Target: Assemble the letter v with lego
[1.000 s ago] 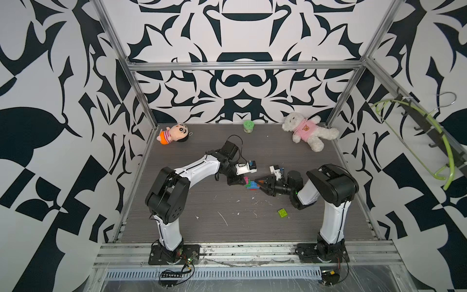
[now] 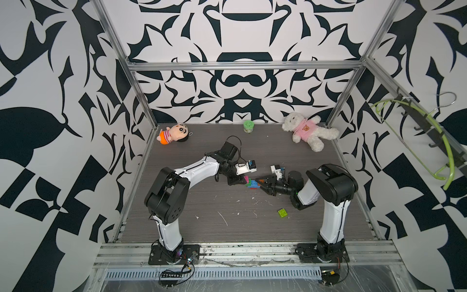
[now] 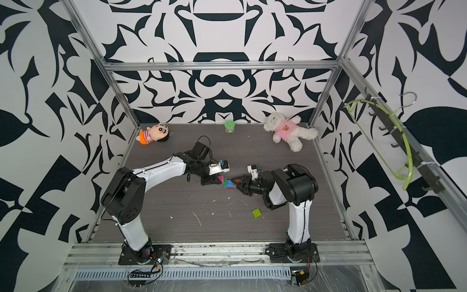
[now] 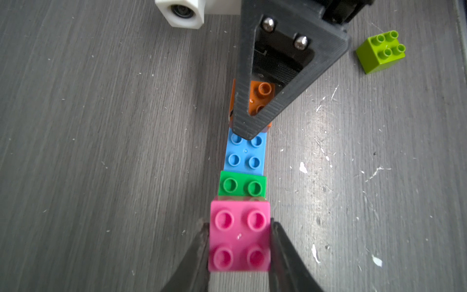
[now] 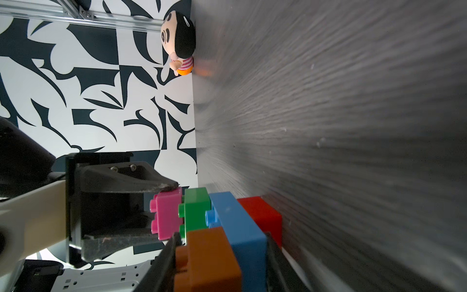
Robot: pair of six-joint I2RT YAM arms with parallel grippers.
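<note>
In the left wrist view a pink brick [image 4: 239,235] sits between the fingers of my left gripper, which is shut on it. It overlaps the near part of a green brick [image 4: 242,184]. From the right wrist view, the pink brick meets the green brick's studded side; whether the studs are fully seated cannot be told. Past the green come a blue brick [image 4: 245,150] and an orange brick [image 4: 256,97]. A red brick [image 5: 262,217] shows beneath the blue one. My right gripper is shut around the orange and blue bricks.
A lime-green brick [image 2: 282,212] lies alone on the table, front right. A doll [image 2: 173,133], a green cup [image 2: 248,126] and a teddy bear [image 2: 309,130] line the back edge. The front middle of the table is clear apart from scratches and small flecks.
Both arms stay in almost the same place. The left gripper and pink brick show at most a very slight shift; both grippers keep their hold.
</note>
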